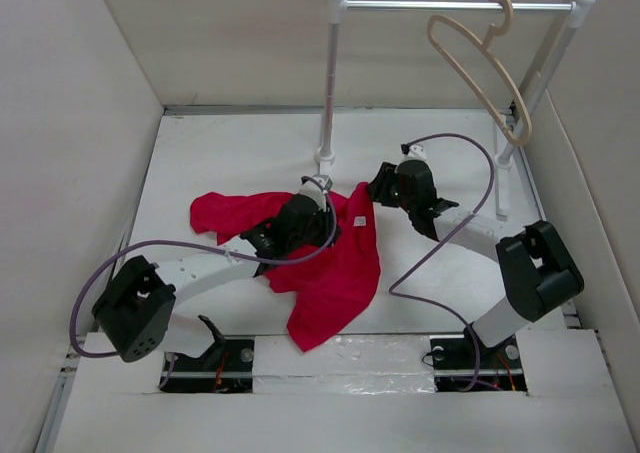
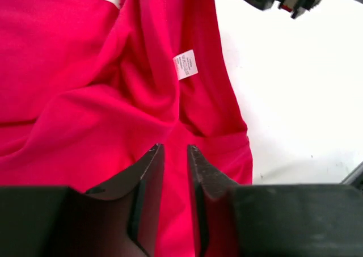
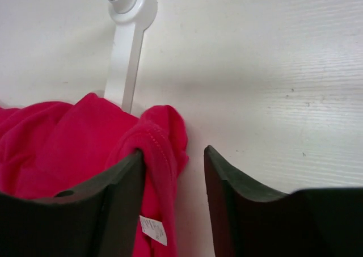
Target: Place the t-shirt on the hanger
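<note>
The red t-shirt (image 1: 320,303) lies crumpled on the white floor, with a white label (image 2: 186,64) near a fold. My left gripper (image 1: 325,233) is over the middle of the shirt, its fingertips part open with red cloth below. My right gripper (image 1: 374,190) stands open at the shirt's raised upper right fold (image 3: 156,143); in the right wrist view that fold rises beside the left finger. The beige hanger (image 1: 466,59) hangs from the rail.
The rack's rail (image 1: 425,4) runs across the back top on two posts; the left post's foot (image 3: 125,58) stands just behind the shirt. Bare floor lies right of the shirt. Walls enclose the sides.
</note>
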